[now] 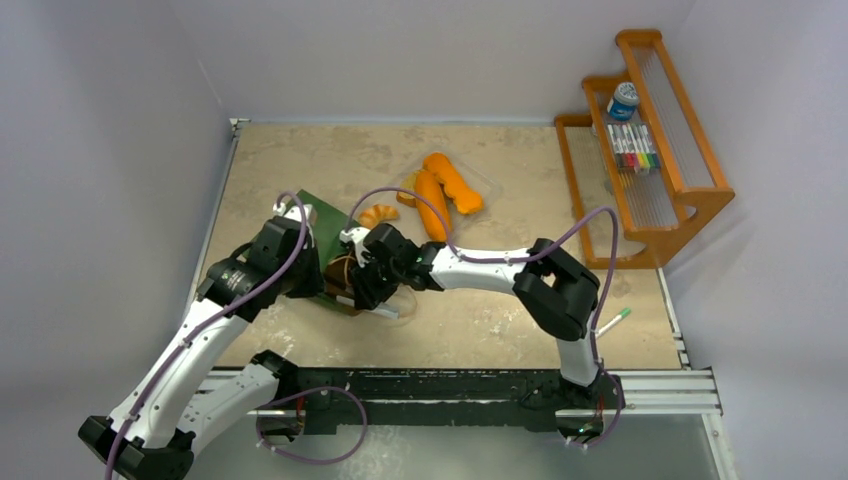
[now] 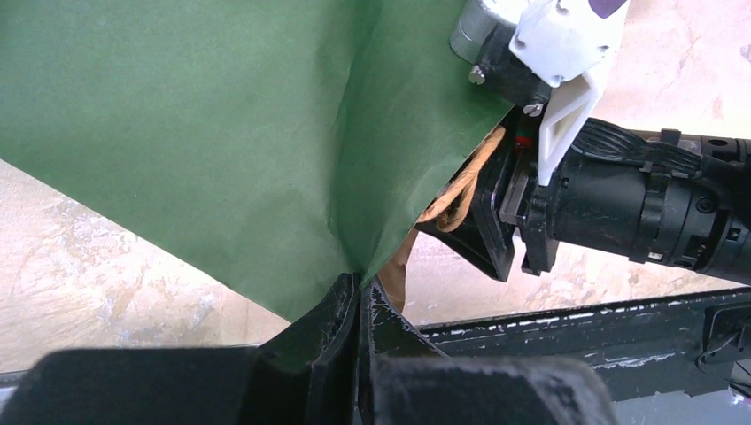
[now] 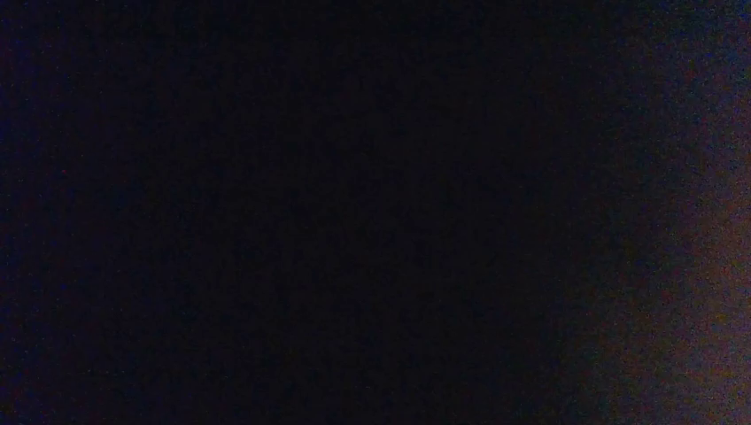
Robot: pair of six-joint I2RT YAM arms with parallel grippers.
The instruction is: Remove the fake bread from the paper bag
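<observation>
The green paper bag [image 1: 329,219] lies on its side at the left of the table, with a brown mouth and twisted handle [image 2: 465,184]. My left gripper is shut on the green paper at the bag's lower edge. My right gripper [image 1: 352,280] is pushed into the bag's mouth; its fingertips are hidden and the right wrist view is almost black. Orange fake bread pieces [image 1: 431,205] rest in a clear tray at the back middle, and a croissant [image 1: 378,215] lies beside the bag. Whatever is inside the bag cannot be seen.
A wooden rack [image 1: 700,200] with markers and a jar stands at the back right. A white marker [image 1: 612,322] lies at the front right. The front middle and back left of the table are clear.
</observation>
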